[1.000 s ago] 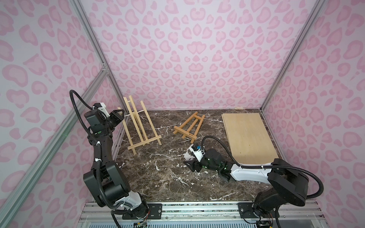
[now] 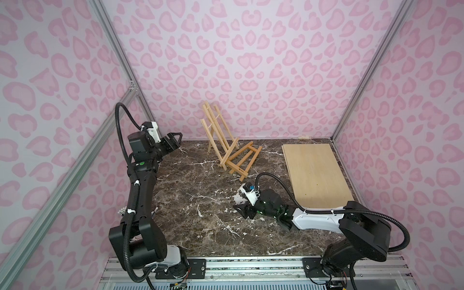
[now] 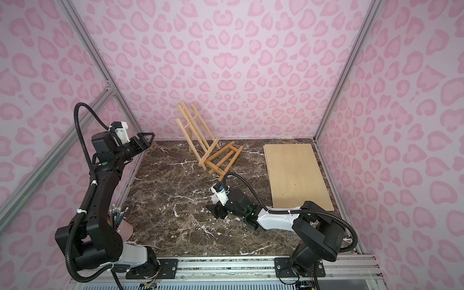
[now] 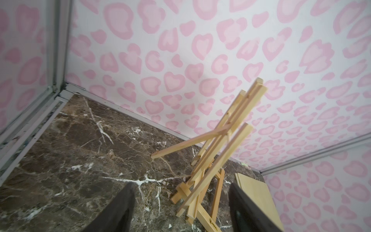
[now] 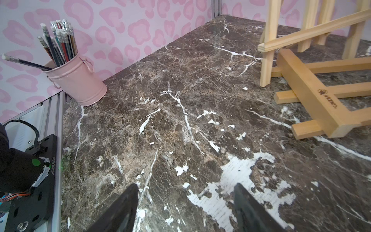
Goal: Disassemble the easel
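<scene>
A tall pale wooden easel (image 2: 213, 146) tilts steeply at the back of the table, against or just above a smaller orange-brown easel (image 2: 250, 160) that lies flat. Both show in the left wrist view, where the pale easel (image 4: 215, 168) leans to the right. In the right wrist view the brown easel's logo bar (image 5: 317, 92) is near the pale easel's crossbar (image 5: 313, 35). My left gripper (image 2: 178, 138) is raised at the left back, open and empty, apart from the pale easel. Low over the table, in front of the easels, my right gripper (image 2: 243, 210) stands open with nothing between its fingers.
Flat wooden boards (image 2: 316, 175) lie at the right. A pink bucket of pencils (image 5: 79, 79) stands at the left edge. The table's middle and front left (image 2: 188, 217) are clear. Patterned walls close in the back and sides.
The pale easel has gone from upright beside my left gripper to tilted over at the brown easel, further right. My left gripper has since moved right and opened. The right arm is almost still.
</scene>
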